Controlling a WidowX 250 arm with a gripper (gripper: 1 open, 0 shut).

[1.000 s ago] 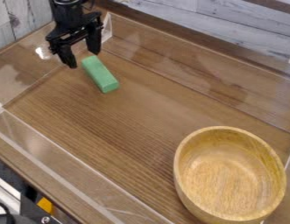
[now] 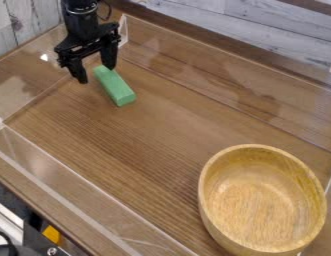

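Note:
My black gripper (image 2: pixel 93 60) hangs at the upper left, open, its fingers either side of the area just left of a green block (image 2: pixel 114 87). The green block lies flat on the wooden table, just below and right of the gripper, with nothing held.
A large yellow bowl (image 2: pixel 261 200) sits at the lower right. The wooden table (image 2: pixel 154 160) is otherwise clear in the middle and upper right. A pale raised edge runs along the top and left.
My gripper has shifted slightly right and down, closer to the green block. The block and bowl stay in place.

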